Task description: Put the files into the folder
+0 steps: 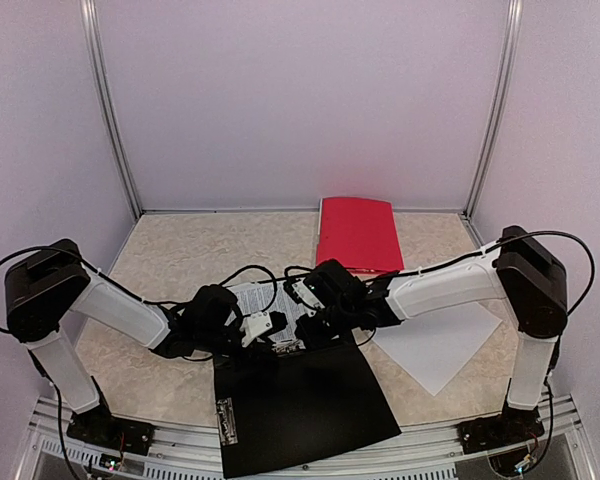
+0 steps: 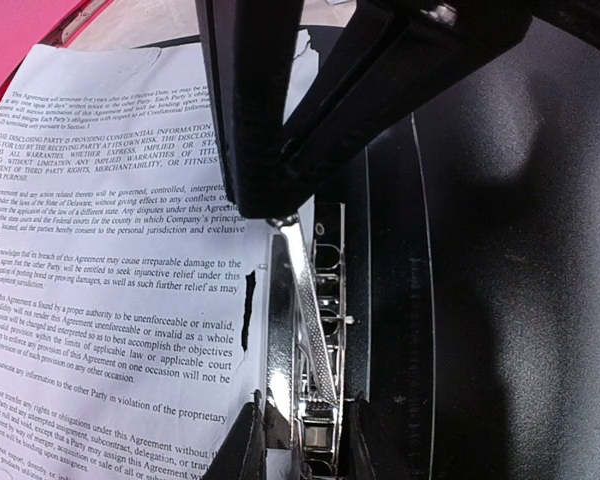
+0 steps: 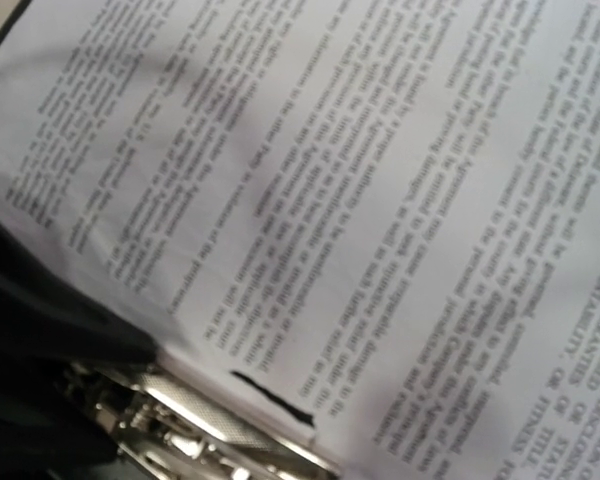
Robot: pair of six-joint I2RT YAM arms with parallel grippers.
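An open black folder (image 1: 305, 410) lies at the table's front, with printed pages (image 2: 110, 260) (image 3: 370, 180) along its metal clip (image 2: 310, 300) (image 3: 210, 420). My left gripper is low over the clip's end, its fingers a short way apart at the lower edge of the left wrist view; whether anything is between them is unclear. My right gripper (image 1: 305, 325) is beside it at the clip, seen as dark fingers at the left of the blurred right wrist view and above the clip's lever in the left wrist view.
A red folder (image 1: 358, 230) lies at the back right. A blank white sheet (image 1: 435, 350) lies right of the black folder. The table's left side is clear.
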